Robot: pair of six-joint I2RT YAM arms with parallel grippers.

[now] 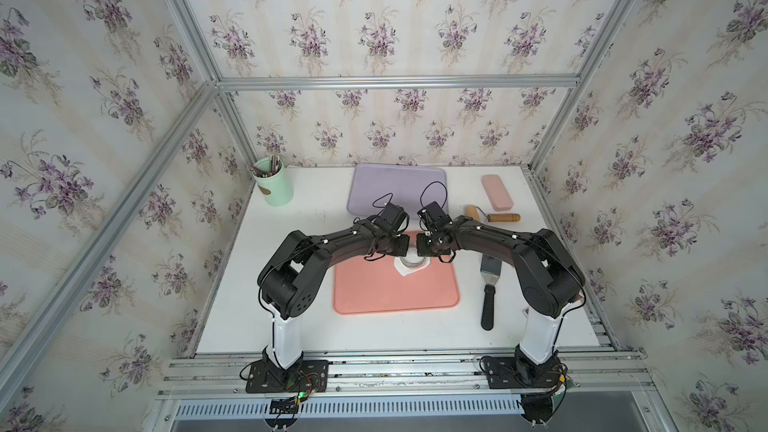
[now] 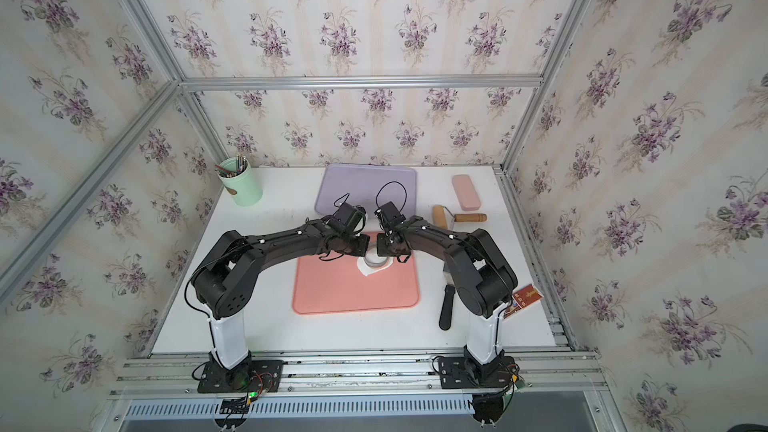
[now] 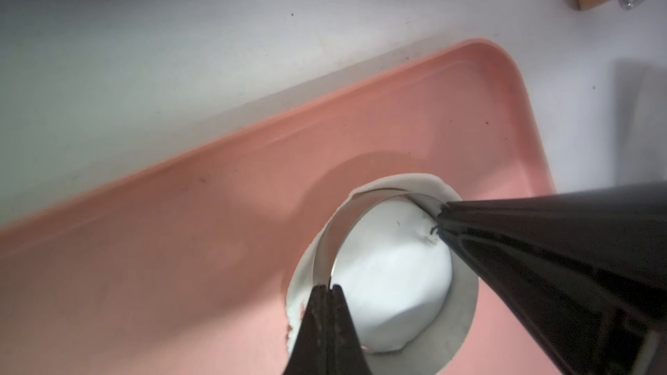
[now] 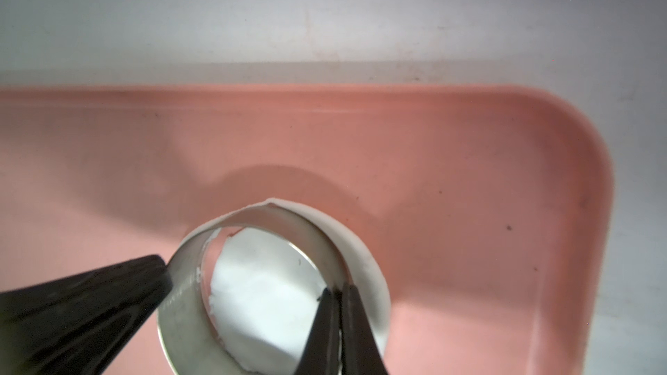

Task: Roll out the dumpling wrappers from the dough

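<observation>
Flattened white dough lies on the pink tray, with a round metal ring cutter standing on it. A pale margin of dough shows outside the ring in both wrist views. My left gripper is shut, its tips at the ring's left rim. Across from it, my right gripper is shut with its tips at the right rim. Whether the thin rim is pinched between the fingers or only touched by them, I cannot tell. From above, the arms hide the back of the ring.
Behind lies a purple tray. A spatula, a wooden-handled roller and a pink block are on the right. A green utensil cup stands back left. Table front left is clear.
</observation>
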